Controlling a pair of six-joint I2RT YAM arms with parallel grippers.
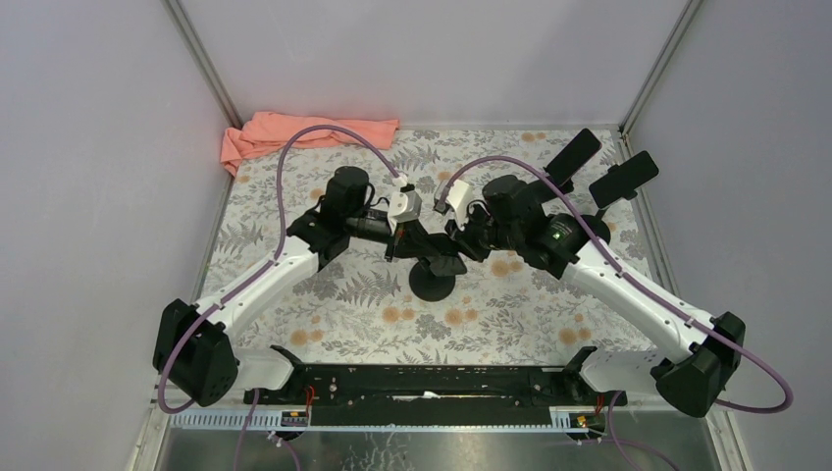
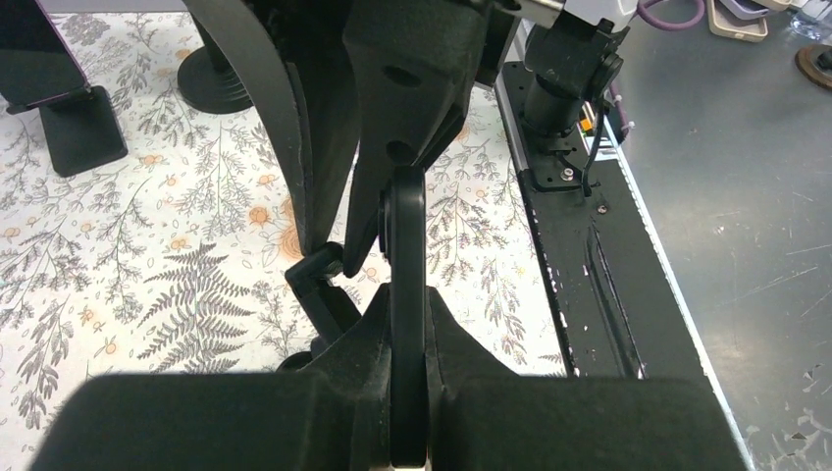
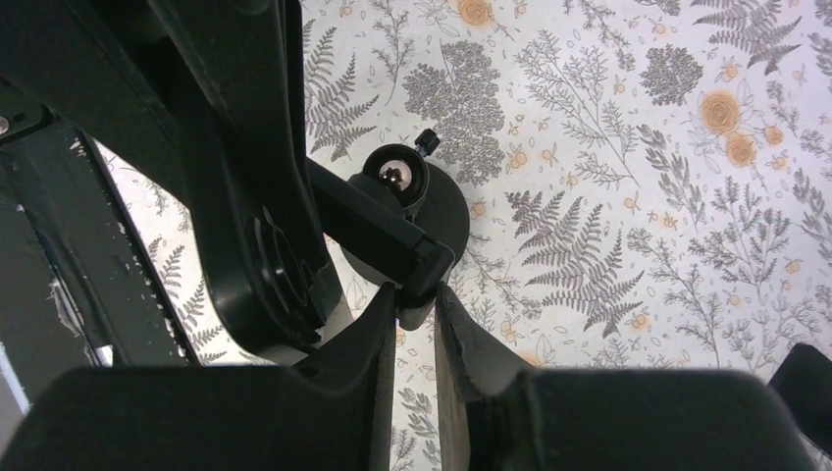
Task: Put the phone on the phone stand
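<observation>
At the centre of the table is a black phone stand with a round base (image 1: 432, 287), its arm (image 3: 378, 226) seen from above in the right wrist view. My left gripper is shut on an upright black slab, seen edge-on, likely the phone (image 2: 407, 245). My right gripper is at the end of the stand's arm, its fingertips close together round it; whether they grip it is hard to tell. The two grippers nearly meet over the stand, so parts of both are hidden in the top view.
Two more stands holding dark devices (image 1: 573, 157) (image 1: 623, 179) stand at the back right. A salmon cloth (image 1: 275, 130) lies at the back left. The left and front of the patterned table are clear.
</observation>
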